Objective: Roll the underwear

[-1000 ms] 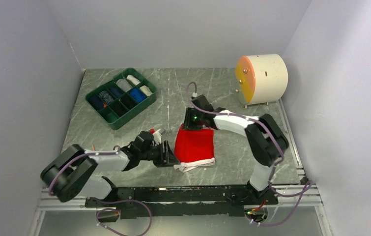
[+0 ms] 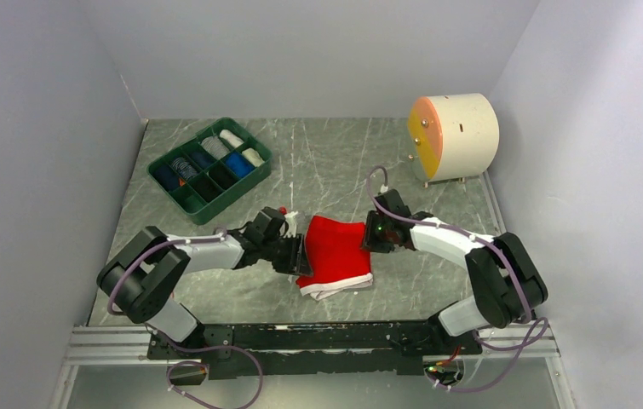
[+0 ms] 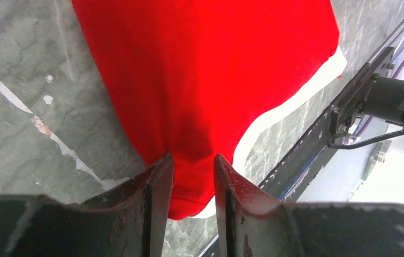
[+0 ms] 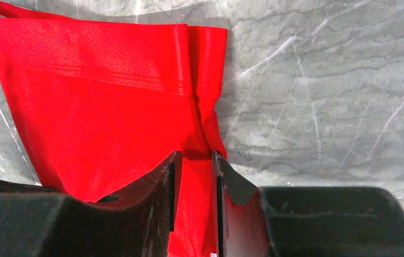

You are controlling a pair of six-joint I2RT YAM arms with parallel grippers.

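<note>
Red underwear with a white band (image 2: 335,256) lies folded flat on the marble table, its band toward the front edge. My left gripper (image 2: 299,256) is low at its left side; in the left wrist view its fingers (image 3: 151,198) are part open over red fabric (image 3: 210,64). My right gripper (image 2: 370,234) is at the upper right corner; in the right wrist view its fingertips sit on the folded edge of the red cloth (image 4: 92,123), slightly apart.
A green divided box (image 2: 215,192) of rolled garments stands at the back left. A cream cylindrical drawer unit (image 2: 462,136) stands at the back right. The table around the underwear is mostly clear.
My right gripper has moved right and down from the underwear's upper left corner to its right side. My left gripper moved slightly farther back along the left side.
</note>
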